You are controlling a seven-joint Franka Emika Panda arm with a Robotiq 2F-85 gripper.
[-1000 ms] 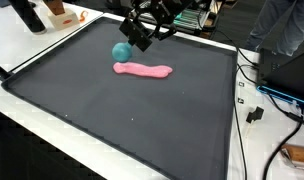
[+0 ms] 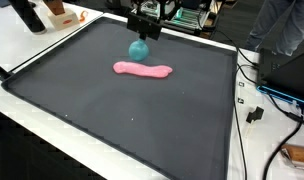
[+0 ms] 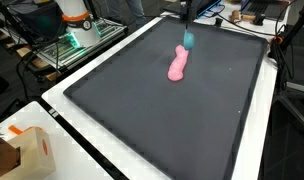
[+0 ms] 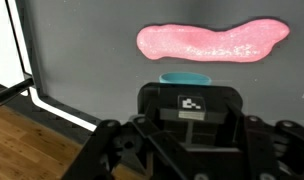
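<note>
A pink, elongated piece (image 2: 142,70) lies on the dark board (image 2: 112,105), toward its far side in the first exterior view. In the second exterior view the pink piece (image 3: 178,64) runs lengthwise just below a round blue piece (image 3: 188,41). My gripper (image 2: 142,35) stands over the blue piece (image 2: 139,49), shut on it. In the wrist view only a thin teal-blue edge (image 4: 185,79) shows past the gripper, and the pink piece (image 4: 212,43) is in front of it, apart. The gripper hides the rest of the blue piece.
Most of the board is bare, with a light rim (image 3: 142,151) around it. Cables (image 2: 247,60) lie beside the far right. An orange-and-white object (image 2: 62,14) stands beyond the board's far left corner.
The gripper has shifted right and turned more upright, and the blue piece has moved right with it. The pink piece has stayed in place.
</note>
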